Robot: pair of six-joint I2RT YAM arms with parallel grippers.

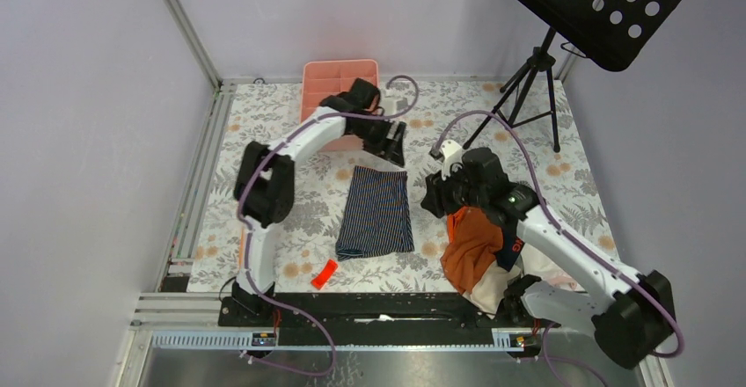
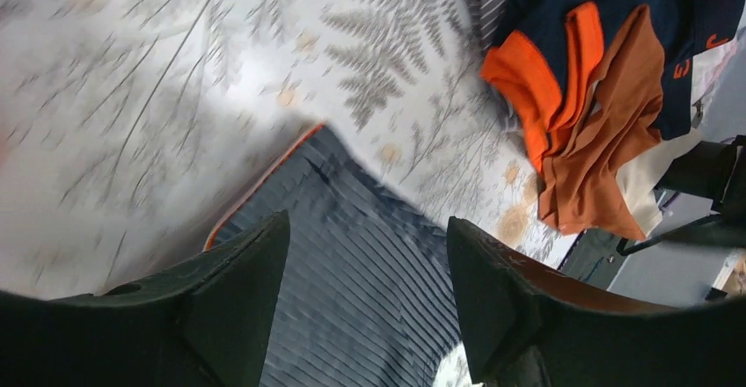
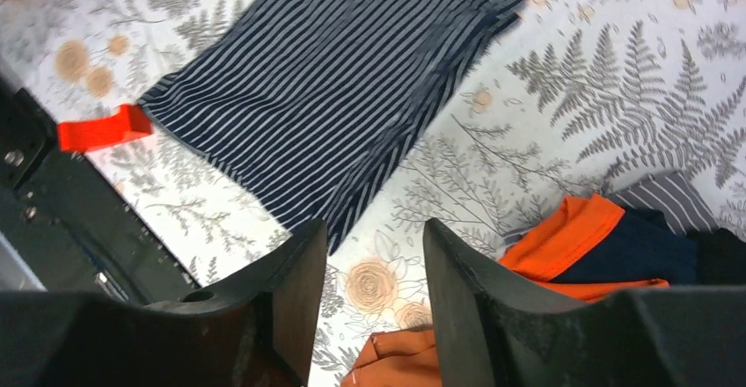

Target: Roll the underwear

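Observation:
The underwear, a dark striped garment (image 1: 374, 215) (image 3: 325, 88), lies spread flat on the floral mat, a strip along one side folded or rumpled. My left gripper (image 1: 387, 145) hangs open just beyond its back edge; the left wrist view shows the cloth below the parted fingers, none of it held. My right gripper (image 1: 437, 195) is open to the right of the garment, above the mat, with nothing between its fingers.
A pile of orange, navy and cream clothes (image 1: 475, 255) lies at the front right. A pink divided box (image 1: 339, 79) stands at the back, a black stand (image 1: 541, 70) back right. A red object (image 1: 324, 274) lies at the front left.

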